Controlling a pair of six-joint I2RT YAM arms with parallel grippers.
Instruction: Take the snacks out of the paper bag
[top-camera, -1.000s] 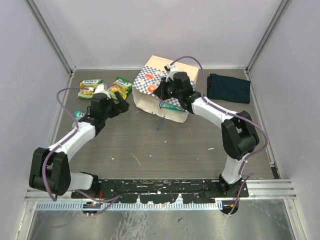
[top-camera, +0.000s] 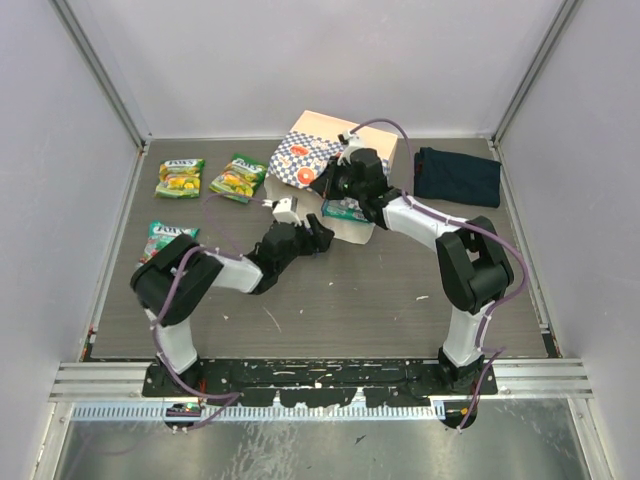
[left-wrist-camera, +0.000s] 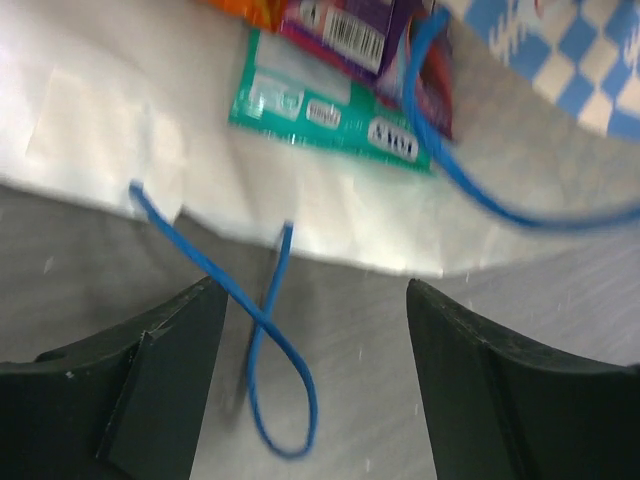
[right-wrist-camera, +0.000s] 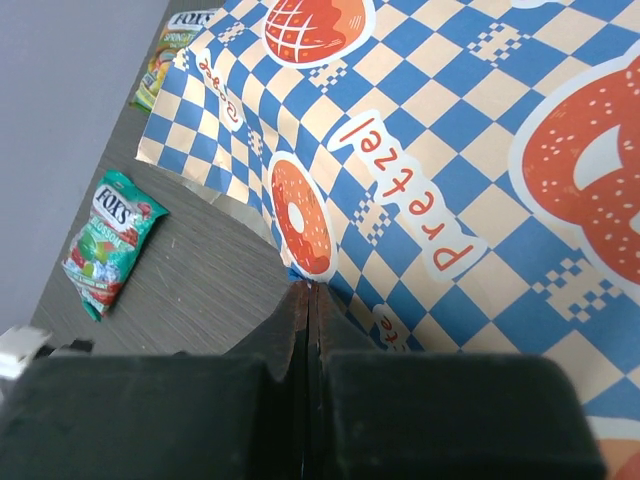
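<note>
The paper bag (top-camera: 312, 152) lies tipped toward me, its checked flap lifted by my right gripper (top-camera: 322, 186), which is shut on it (right-wrist-camera: 420, 200). Inside the bag's mouth, snack packs (left-wrist-camera: 320, 110) in green and purple show in the left wrist view, with blue handle cords around. My left gripper stands open just before the mouth, over a blue cord, with nothing clearly held.
Three snack packs (top-camera: 180, 178) lie on the left of the table, one (top-camera: 158, 238) partly behind the left arm. A dark folded cloth (top-camera: 457, 180) lies at the right. The front middle of the table is bare.
My left gripper has swung from among the loose packs on the left to the bag's mouth. The right gripper has barely moved, still on the flap.
</note>
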